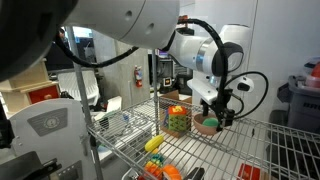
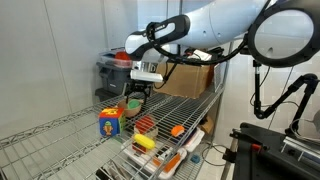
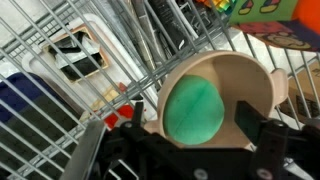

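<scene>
A tan pot (image 3: pixel 228 72) with small side handles sits on the wire rack, and a round green object (image 3: pixel 193 110) lies inside it. Above the pot my gripper is open, its dark fingers (image 3: pixel 265 138) spread on either side of the green object. Nothing is held between them. In exterior view 1 the gripper (image 1: pixel 214 113) is right at the pot (image 1: pixel 203 127) and partly covers the green object (image 1: pixel 211 122). From exterior view 2 the pot (image 2: pixel 132 110) is partly hidden by the arm.
A colourful box (image 1: pixel 178 120) stands close beside the pot. Toward the front of the rack lie a yellow item (image 1: pixel 154 143), an orange item (image 2: pixel 177 130) and several utensils. A red item (image 1: pixel 249 172) is at the right. Bare rack shows at right.
</scene>
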